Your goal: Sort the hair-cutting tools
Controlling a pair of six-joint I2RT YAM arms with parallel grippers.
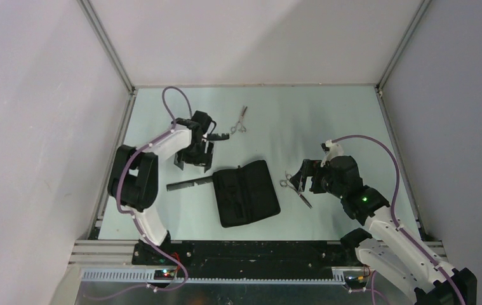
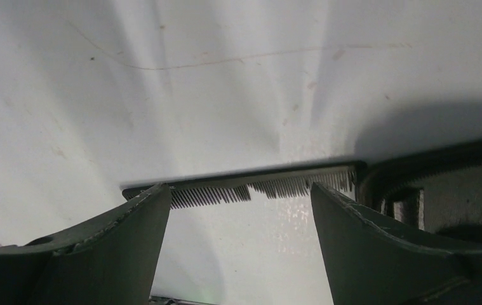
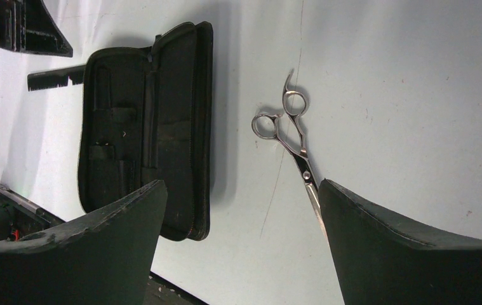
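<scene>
A black comb lies on the white table with its right end at the black open tool case; in the left wrist view the comb runs between my fingertips, below them. My left gripper hangs above it, apart, part open with nothing held. Steel scissors lie right of the case, under my right gripper, which is open and empty. A second pair of scissors lies at the back, and another dark comb lies near the left arm.
The back right of the table is clear. Walls enclose the back and both sides; a dark rail runs along the front edge.
</scene>
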